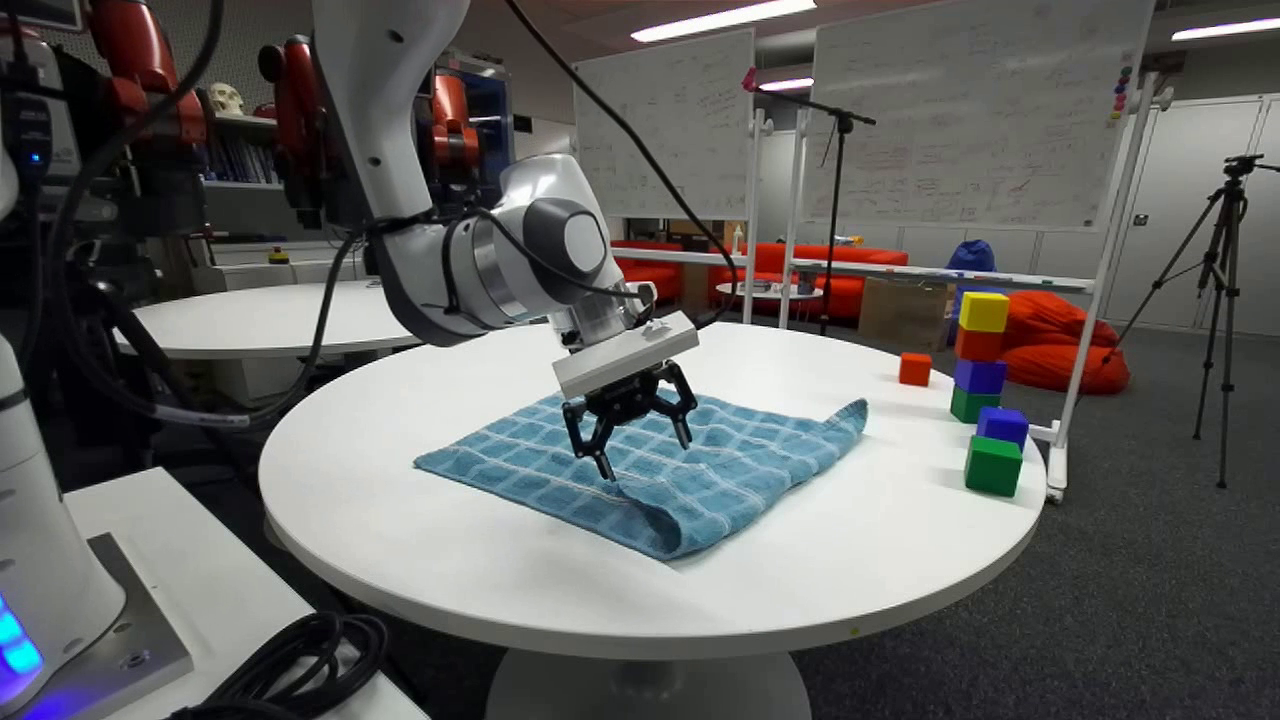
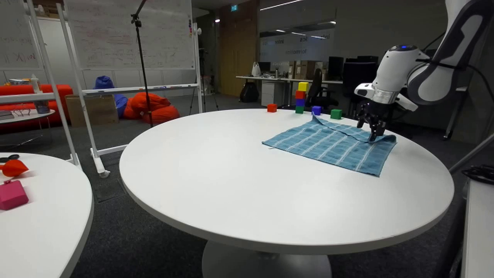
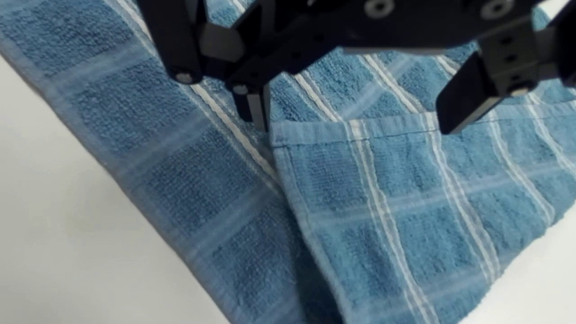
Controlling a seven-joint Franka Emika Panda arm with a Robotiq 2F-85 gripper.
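A blue checked towel (image 1: 528, 456) lies on the round white table, one side folded over onto itself. In the wrist view the folded flap (image 3: 345, 183) shows its hemmed edge running just beneath my fingers. My gripper (image 1: 648, 456) is open over that edge, its fingers spread wide and nothing gripped between them. One fingertip (image 3: 259, 116) is close to the flap's corner; whether it touches the cloth I cannot tell. From the other side, the towel (image 2: 324, 143) appears mostly flat, and the gripper (image 2: 367, 132) is low at its far right part.
A stack of coloured blocks (image 1: 980, 360) stands near the table's edge, with a red cube (image 1: 914, 368), a blue cube (image 1: 1003, 425) and a green cube (image 1: 993, 466) around it. Much of the white table (image 2: 222, 176) is bare.
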